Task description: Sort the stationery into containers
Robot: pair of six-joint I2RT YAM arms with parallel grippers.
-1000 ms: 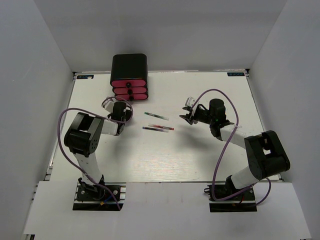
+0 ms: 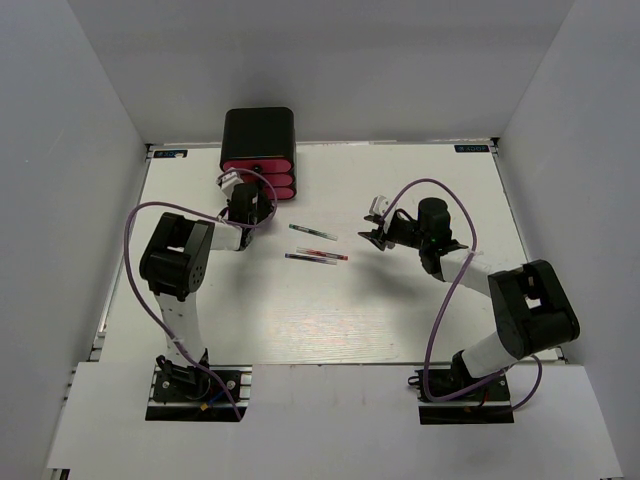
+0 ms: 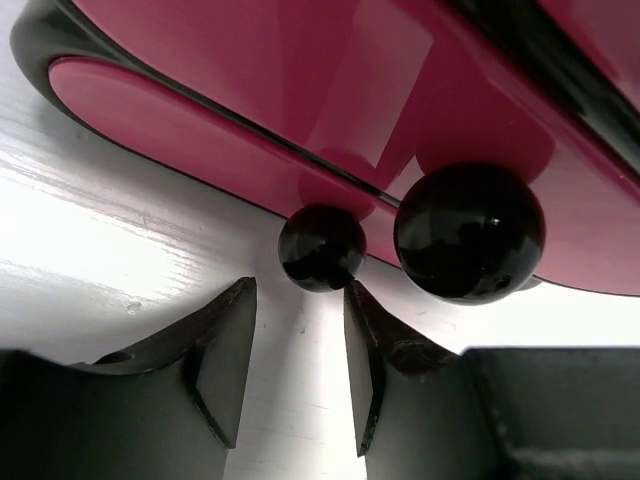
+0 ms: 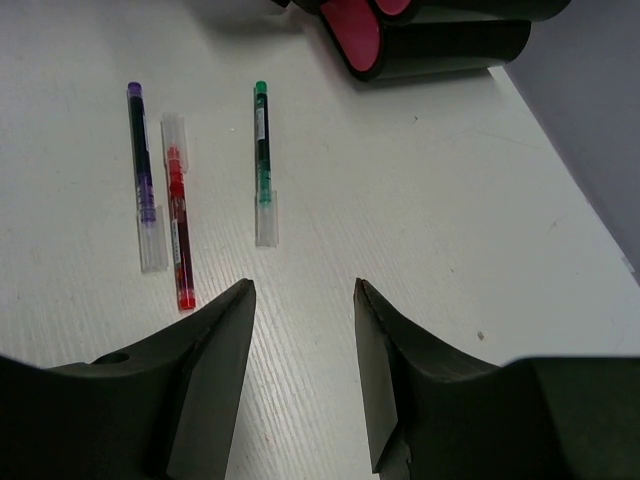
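Observation:
A black drawer unit [image 2: 258,135] with magenta fronts stands at the back left. In the left wrist view, my left gripper is open just below a lower black knob [image 3: 322,248], beside a larger knob [image 3: 469,232]. My right gripper stands open on the right side, nothing between its fingers. On the table lie a green pen [image 4: 263,150], a red pen [image 4: 180,240] and a purple pen [image 4: 142,165], each with a clear cap.
The white table [image 2: 420,320] is clear at front centre and back right. Grey walls rise at the back and sides.
My left gripper has moved toward the back, up to the drawer fronts. The right arm and the pens show no visible change.

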